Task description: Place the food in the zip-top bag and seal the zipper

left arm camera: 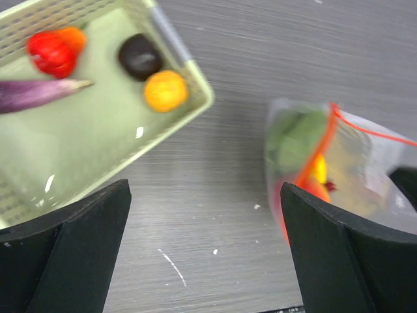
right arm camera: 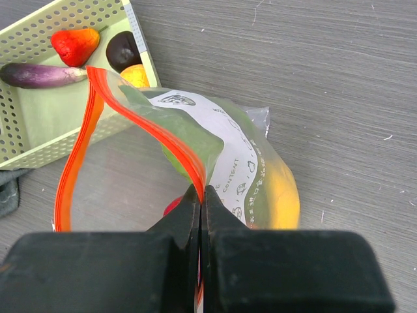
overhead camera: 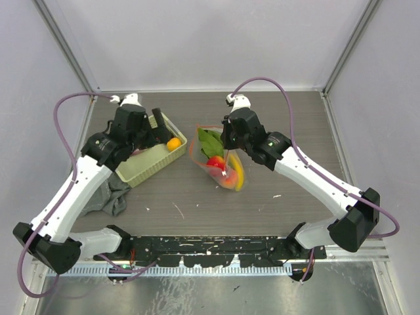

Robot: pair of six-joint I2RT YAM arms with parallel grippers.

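Note:
A clear zip top bag point(overhead camera: 209, 165) with an orange zipper edge point(right arm camera: 156, 129) stands on the table, its mouth spread open. Inside are a green leafy item point(overhead camera: 210, 142), a red item point(overhead camera: 215, 161), a peach-coloured item point(overhead camera: 228, 178) and a yellow one point(overhead camera: 237, 172). My right gripper is shut on the bag's rim. Above the pale green basket point(overhead camera: 143, 163), my left gripper hangs open with nothing between its fingers. The basket holds a red-orange pepper point(right arm camera: 75, 45), a purple eggplant point(right arm camera: 40, 75), a dark round item point(right arm camera: 122, 51) and an orange point(left arm camera: 165, 90).
A grey cloth point(overhead camera: 109, 195) lies on the table left of the basket's near side. The right part of the table point(overhead camera: 289, 197) is clear. A narrow bare strip separates basket and bag.

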